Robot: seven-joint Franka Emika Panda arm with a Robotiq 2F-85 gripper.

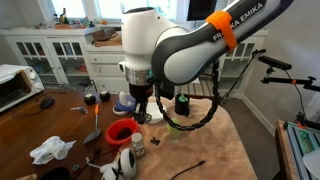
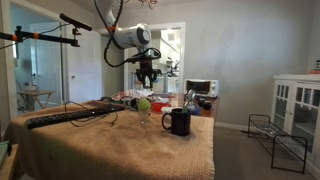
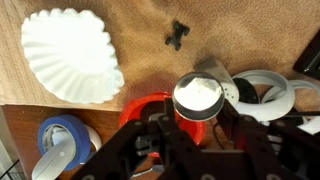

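My gripper is shut on a small round object (image 3: 198, 97) with a pale face and a shiny rim, seen between the fingertips in the wrist view. Most of its body is hidden. The hand hangs above the work surface, clear of it in exterior view 2. Below it in the wrist view, a red bowl (image 3: 148, 103) is partly covered by the fingers. A white scalloped dish (image 3: 70, 55) lies at upper left, and a small black piece (image 3: 177, 35) rests on the tan mat.
A blue tape roll (image 3: 62, 140) is at lower left in the wrist view. In exterior view 1, a small jar (image 1: 138, 144) stands beside the bowl. A black mug (image 2: 177, 122) stands on the mat in exterior view 2. The mat's right part in exterior view 1 is mostly clear.
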